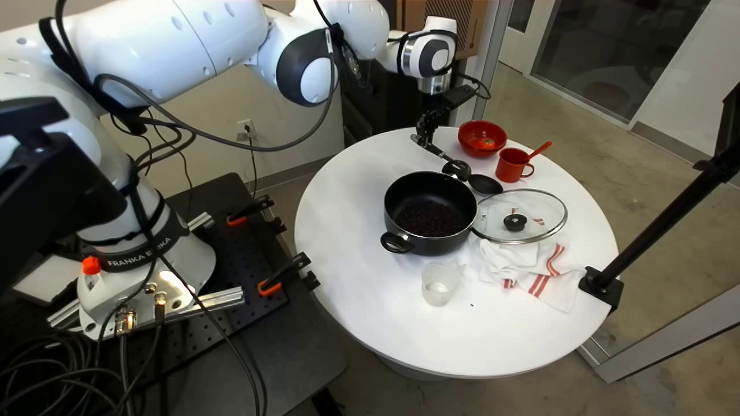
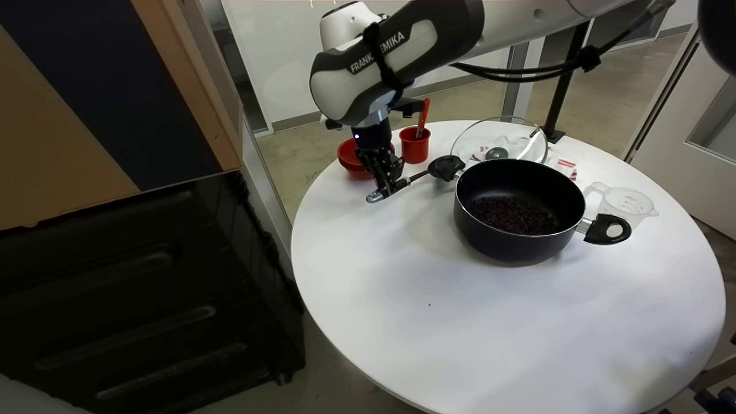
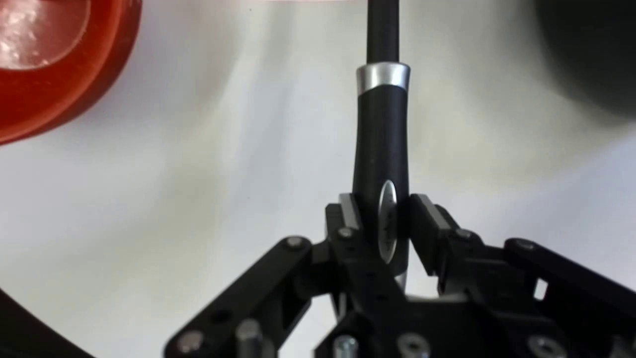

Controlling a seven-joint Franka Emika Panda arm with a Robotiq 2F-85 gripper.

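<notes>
My gripper is shut on the handle of a black ladle (image 3: 381, 137), one finger on each side of the grip. In exterior view 1 the ladle's dark bowl (image 1: 485, 184) lies behind the pot, beyond its far handle. The black pot (image 1: 444, 239) stands on the white table with dark beans (image 2: 514, 214) covering its bottom. In exterior view 2 the gripper (image 2: 391, 185) is left of the pot, low above the table, and the pot's far-left handle (image 2: 446, 168) hides part of the ladle. I cannot tell whether the ladle touches the table.
Beyond the gripper stand a red bowl (image 1: 482, 138) and a red mug (image 1: 513, 165) with a red utensil in it. Right of the pot, a glass lid (image 1: 521, 216) rests over a striped towel (image 1: 548, 267). A clear measuring cup (image 1: 440, 284) stands in front. Free table lies left.
</notes>
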